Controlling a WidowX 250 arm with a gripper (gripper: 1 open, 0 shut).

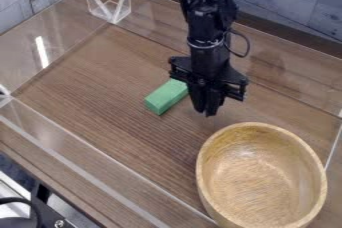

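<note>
My black gripper (206, 96) hangs low over the wooden table in the middle of the view, its fingers pointing down. Just left of it a green rectangular block (164, 98) lies flat, its upper end near the gripper body. The fingers are close together, with nothing between them.
A large round tan bowl (261, 210) stands at the lower right. The wooden table (87, 102) is mostly clear on the left. A clear plastic V-shaped holder (110, 4) is at the back left, and a black cable shows at the lower left edge.
</note>
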